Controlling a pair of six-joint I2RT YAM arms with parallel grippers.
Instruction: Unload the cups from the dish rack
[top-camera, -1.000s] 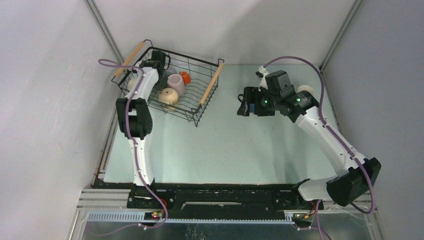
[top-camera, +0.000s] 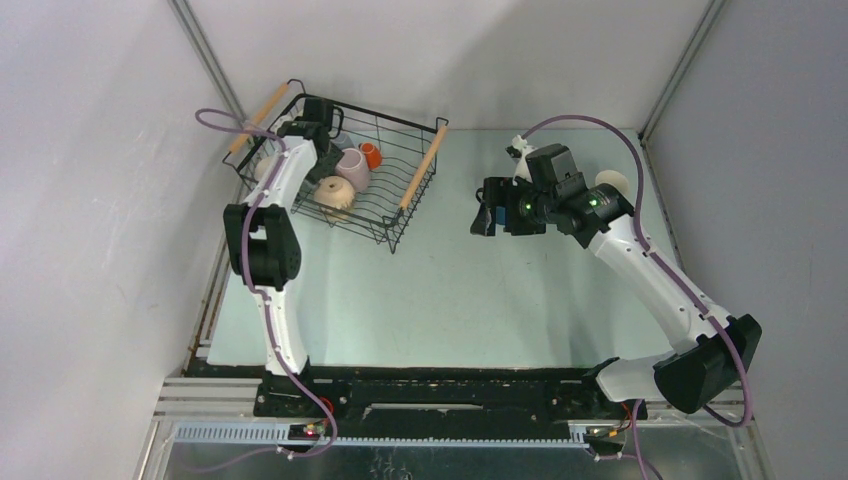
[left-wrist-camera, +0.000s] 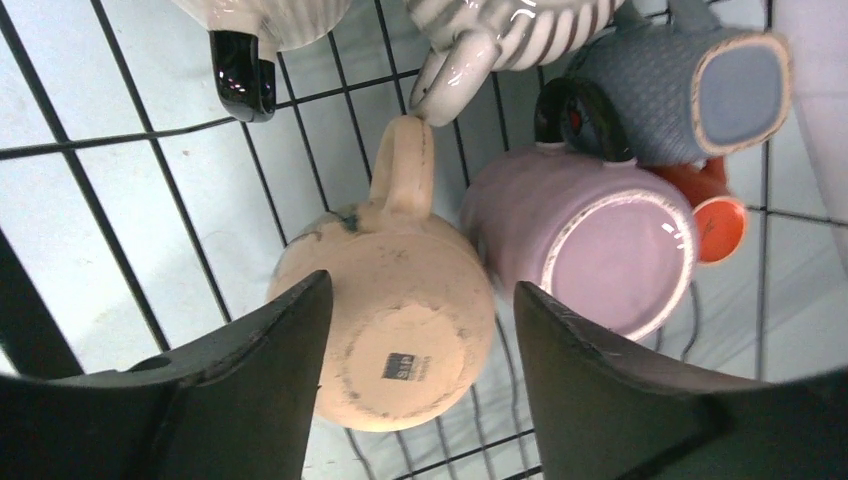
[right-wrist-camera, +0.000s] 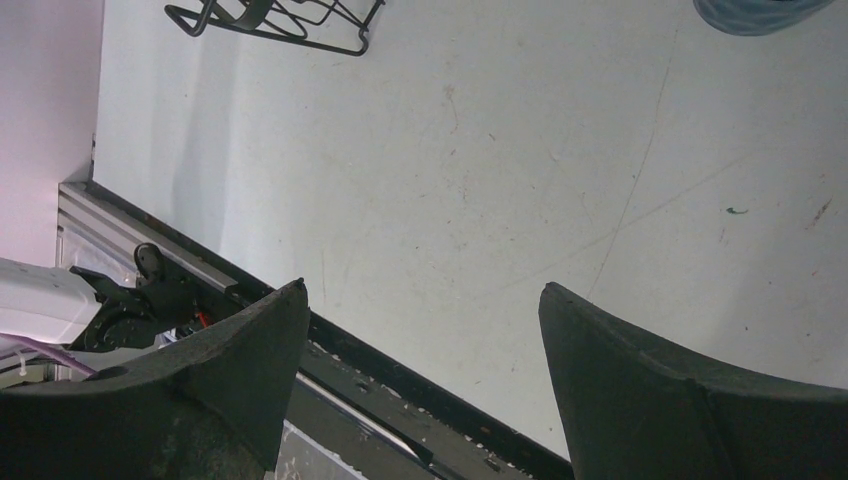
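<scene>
My left gripper is inside the wire dish rack (top-camera: 415, 180), part open over a cream cup (left-wrist-camera: 410, 330), both fingers above it. Right of that lie a lilac cup (left-wrist-camera: 615, 260), a small orange cup (left-wrist-camera: 718, 230) and a grey-blue cup (left-wrist-camera: 660, 100); two more cups are at the top of the left wrist view, one striped (left-wrist-camera: 530, 25). My right gripper hangs open over the table with nothing between its fingers.
The middle of the table (top-camera: 450, 300) is clear. A pale round item (top-camera: 612, 183) and a blue item (right-wrist-camera: 760, 12) stand on the right part. Walls border both sides.
The left arm has shifted slightly over the rack. The right gripper has drifted very slightly toward the front and left.
</scene>
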